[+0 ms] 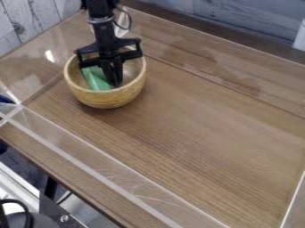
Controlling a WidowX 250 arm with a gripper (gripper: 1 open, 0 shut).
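A wooden bowl (106,95) sits at the upper left of the wooden table, with a green object (95,77) inside it. My black gripper (113,74) reaches down from the top of the view into the bowl, over the green object. It looks shut; whether anything is between its fingertips is hard to see.
The table (202,134) is clear to the right and in front of the bowl. Dark cables and blue items lie off the table's left edge at the bottom left.
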